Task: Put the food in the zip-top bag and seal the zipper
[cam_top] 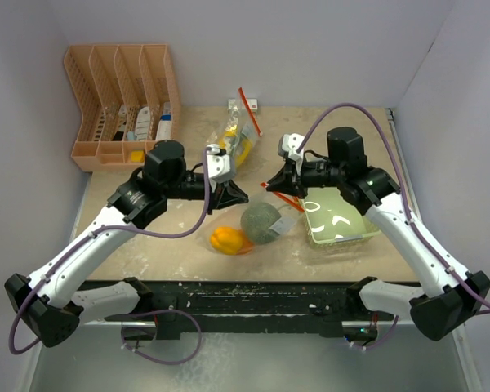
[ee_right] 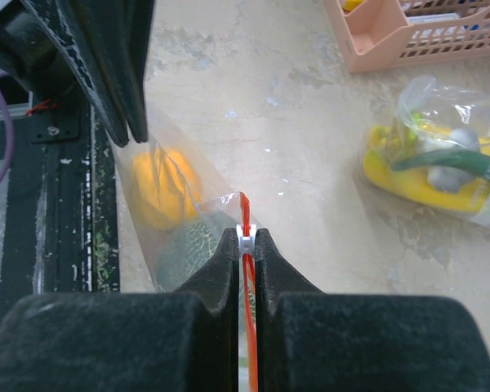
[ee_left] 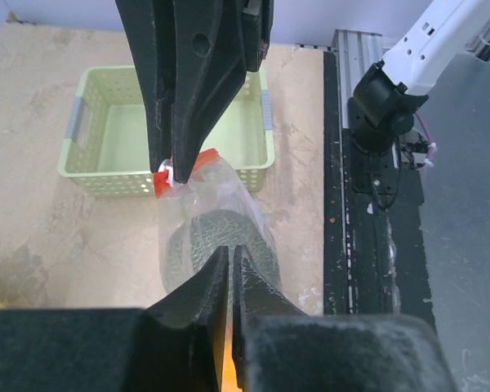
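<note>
A clear zip bag with an orange zipper lies near the table's front, holding a yellow pepper (cam_top: pixel 226 240) and a grey-green round item (cam_top: pixel 260 223). My right gripper is shut on the bag's zipper (ee_right: pixel 250 325) at its white slider. My left gripper (cam_top: pixel 233 196) hovers left of the zipper, above the bag; in the left wrist view its fingers look close together, their exact opening unclear. A second bag of food (ee_right: pixel 433 163) lies at the back of the table.
A pale green basket stands at the right, beside the zipped bag. A peach organizer (cam_top: pixel 88 154) with small items is at the back left. The table's middle left is clear.
</note>
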